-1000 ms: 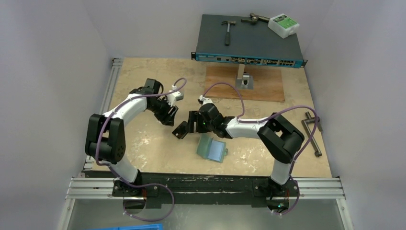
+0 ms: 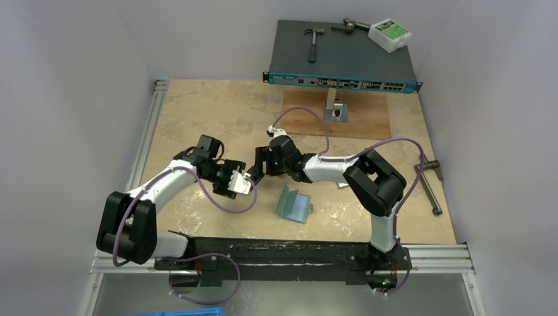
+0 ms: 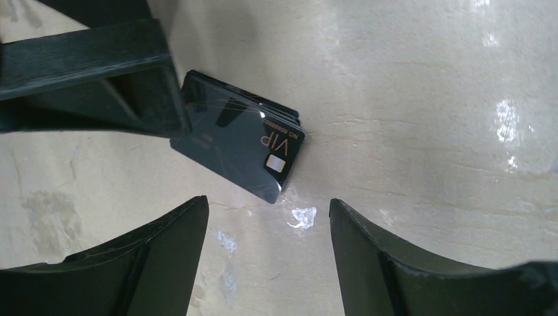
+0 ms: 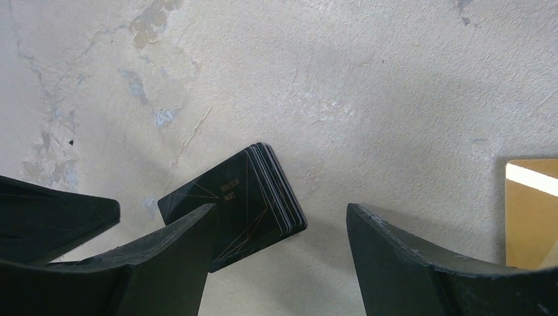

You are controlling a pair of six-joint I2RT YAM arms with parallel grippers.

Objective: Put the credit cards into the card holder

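Observation:
A small stack of black credit cards, the top one printed "VIP", lies on the table, partly behind a black gripper part in the left wrist view. The right wrist view shows black cards below its fingers. My left gripper is open beside the cards with nothing between its fingertips. My right gripper also stands open at the cards, holding nothing. In the top view the light green card holder lies open in front of the right gripper.
A wooden board under a raised rack unit fills the back right. Metal tools lie at the right edge. The front table is mostly clear.
My left gripper has come down and toward the front, close to the cards. The right arm shifted slightly back and left. The holder moved slightly.

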